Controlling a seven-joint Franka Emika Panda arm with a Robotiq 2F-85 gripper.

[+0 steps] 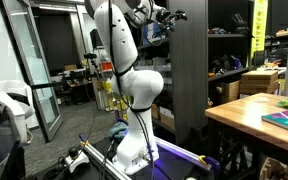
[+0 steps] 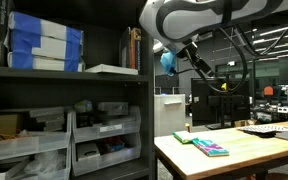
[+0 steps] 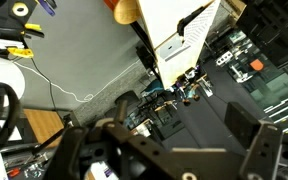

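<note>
High in exterior view 1, my gripper hangs in front of the upper part of the dark shelf unit. In the wrist view my gripper stands open, its two dark fingers wide apart. Nothing is held between them; the background behind is the cluttered room far away. On the wooden table lie a multicoloured flat item and a green one, both well away from the gripper.
Plastic bins fill the lower shelves, with a blue and white box above. Cardboard boxes stand behind the table. The table's near part is clear. A dark grid-like object lies on its far side.
</note>
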